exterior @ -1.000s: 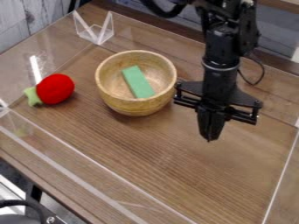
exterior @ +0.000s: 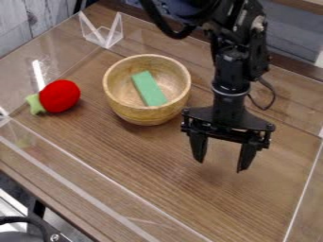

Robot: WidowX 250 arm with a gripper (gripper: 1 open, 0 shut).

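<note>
The black gripper [exterior: 221, 151] hangs at the centre right over the bare wooden table [exterior: 164, 189], open, with nothing visible between its fingers. To its upper left a wooden bowl [exterior: 125, 106] holds a green block [exterior: 150, 88]. A red round object with a green part [exterior: 59, 95] lies on the table at the left, outside the bowl.
A clear V-shaped stand [exterior: 101, 28] stands at the back left. A black cable lies at the bottom left corner. The front and right of the table are clear.
The gripper has shifted slightly between the frames and now appears a little lower than about a second ago. The bowl, block and red object look unmoved.
</note>
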